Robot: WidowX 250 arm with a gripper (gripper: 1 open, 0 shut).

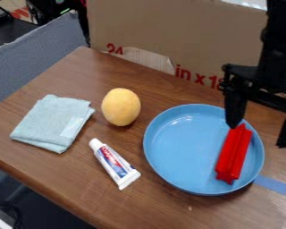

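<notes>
My black gripper [259, 121] is open at the right of the camera view, its fingers hanging over the back and right side of a blue plate [175, 156]. Lying in that plate is a red object [232, 156] made of long bars, just below the left finger; nothing shows held. Left of the plate are a yellow mango-like fruit [121, 106], a toothpaste tube [113, 164] and a folded pale blue cloth [50, 121].
A cardboard box [164, 31] stands along the back of the wooden table [97, 201]. A grey padded surface [26, 72] borders the table at the left. Some bare wood lies in front.
</notes>
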